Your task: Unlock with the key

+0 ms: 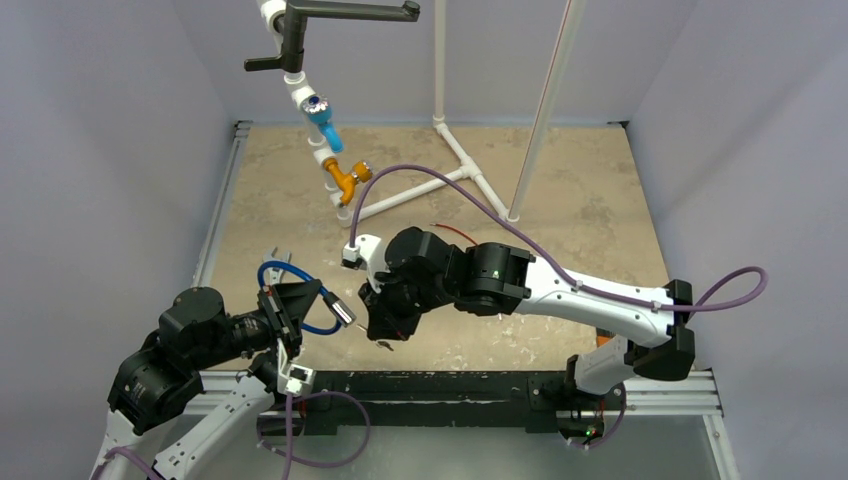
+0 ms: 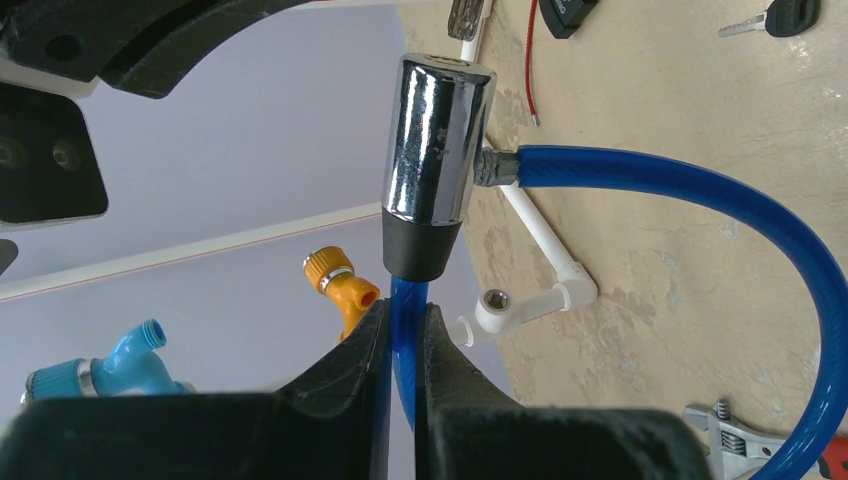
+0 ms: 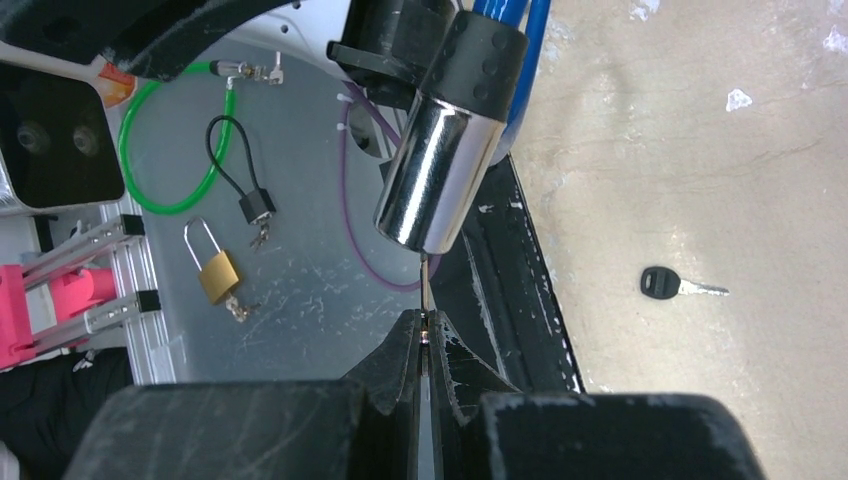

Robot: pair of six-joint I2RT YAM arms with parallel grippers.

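Observation:
A blue cable lock with a chrome barrel shows in all views. My left gripper is shut on the blue cable just below the barrel's black collar. My right gripper is shut, and a thin key stands upright between its fingertips. In the right wrist view the key's blade reaches the end face of the chrome barrel. Whether its tip is inside the keyhole or only in front of it, I cannot tell. From the top, the right gripper faces the barrel from the right.
A second, black-headed key lies on the board. An adjustable wrench lies under the cable loop. Beyond the board's black edge are a brass padlock and a green cable lock. White pipes with taps stand behind.

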